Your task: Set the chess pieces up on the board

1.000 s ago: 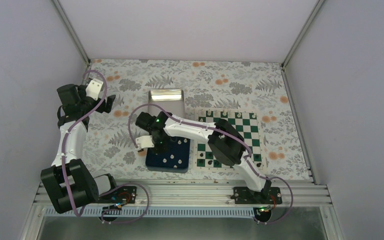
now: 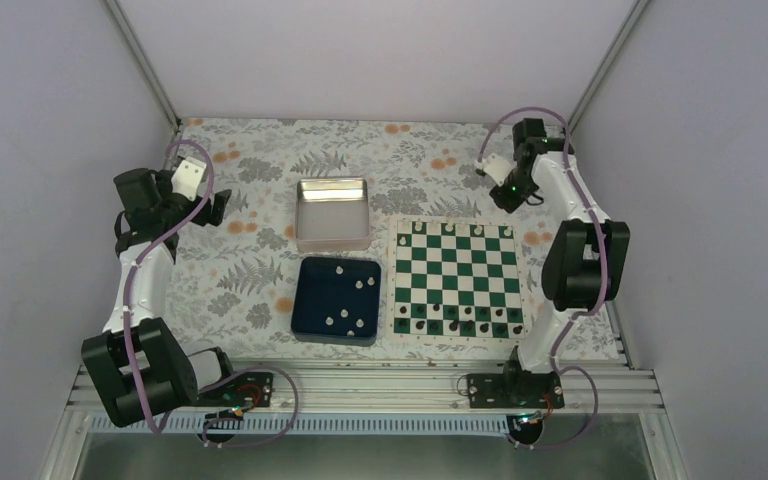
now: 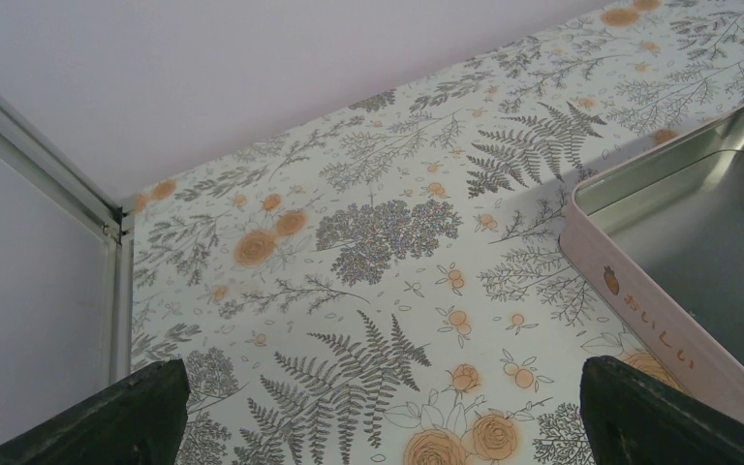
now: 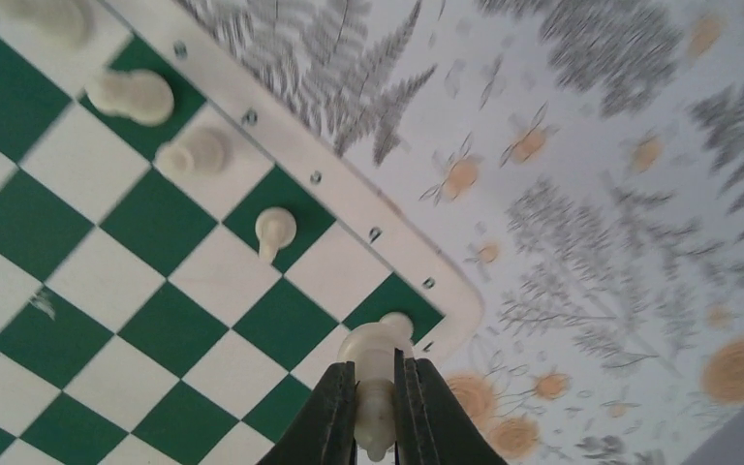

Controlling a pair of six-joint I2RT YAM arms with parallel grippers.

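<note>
The green-and-white chessboard [image 2: 457,283] lies at right on the table. Dark pieces [image 2: 468,311] stand along its near rows, and a few white pieces [image 2: 419,226] along its far edge. In the right wrist view my right gripper is shut on a pale piece [image 4: 378,426], above the board's corner. A white piece [image 4: 399,324] at that corner is partly hidden by the held one; another small white piece [image 4: 276,229] stands farther along the row. Several white pieces [image 2: 329,321] lie in the navy tray [image 2: 307,333]. My left gripper is open and empty.
An empty pink-sided metal tin [image 2: 333,243] stands behind the navy tray, left of the board. The floral tabletop [image 2: 250,260] is clear between my left gripper and the containers. A side wall [image 2: 680,200] rises beyond my right arm.
My right arm has swung from above the navy tray, up past the far middle of the table, to the board's far right corner. The left arm has stayed still.
</note>
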